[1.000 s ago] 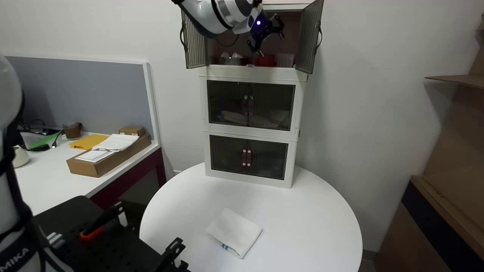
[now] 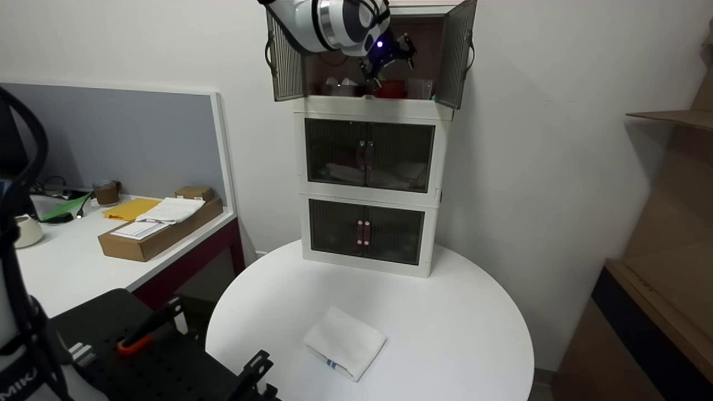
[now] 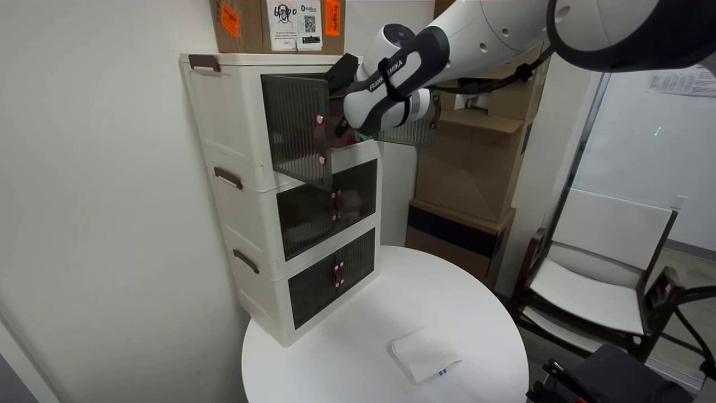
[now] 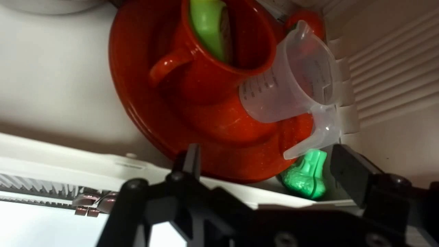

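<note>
My gripper is open, its fingers spread wide with nothing held between them. In the wrist view it hangs over the front lip of the top cabinet compartment. Inside, a red mug (image 4: 210, 78) holding a green object (image 4: 208, 28) rests on a red plate (image 4: 142, 96). To the mug's right leans a clear measuring cup (image 4: 271, 92) with its handle toward the front. Close to the right finger lies a green broccoli-like piece (image 4: 306, 177). Part of a red round item (image 4: 306, 22) shows behind the cup.
Both top doors, left (image 2: 287, 67) and right (image 2: 456, 57), stand open on either side of the arm. The lower two compartments are closed. A folded white towel (image 2: 345, 343) lies on the round table (image 2: 461, 314), otherwise bare.
My arm and gripper have come down slightly at the top compartment's opening, and the gripper has turned a little. The doors and towel have not moved.
</note>
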